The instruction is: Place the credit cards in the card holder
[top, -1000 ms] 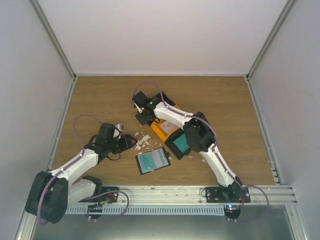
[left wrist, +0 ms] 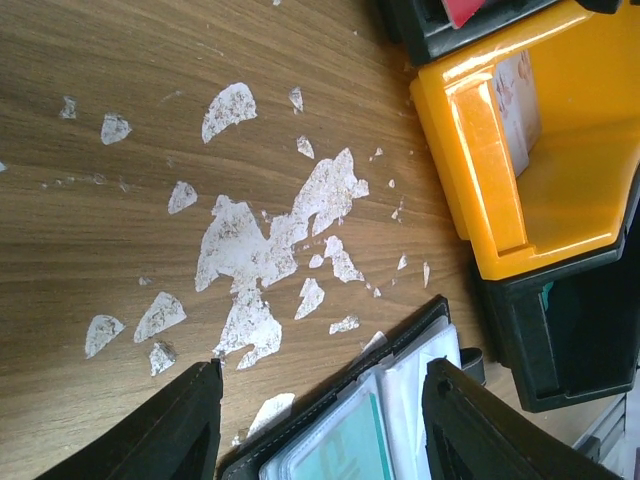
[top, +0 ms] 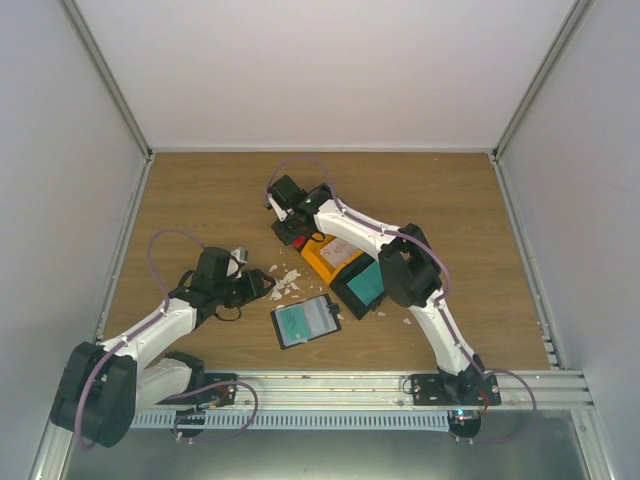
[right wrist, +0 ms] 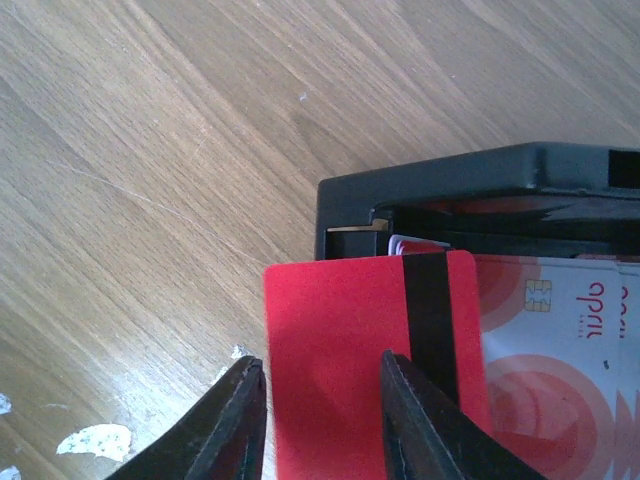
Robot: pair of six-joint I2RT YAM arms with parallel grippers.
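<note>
A red card point(right wrist: 340, 340) with a black stripe juts out over the near-left edge of the black box point(right wrist: 430, 185). My right gripper is open above that card, one finger by its left edge and the other over its middle; the card does not look clamped. From above, a bit of red card point(top: 299, 242) shows beside this gripper. The dark card holder point(top: 306, 321) lies flat and opened out on the table, with a teal card in its left half and a pale sleeve at right. My left gripper stands open above it, empty.
An orange box point(top: 332, 258) with a pale card in it adjoins the black box. Beyond it, another black box point(left wrist: 565, 350) holds a teal card point(top: 367, 284). White worn patches point(left wrist: 270, 240) mark the wooden table left of the boxes. The table's right side is clear.
The right arm has shifted slightly up and to the right in the top view. Red card now shows beside its gripper. The left arm and the holder stay put.
</note>
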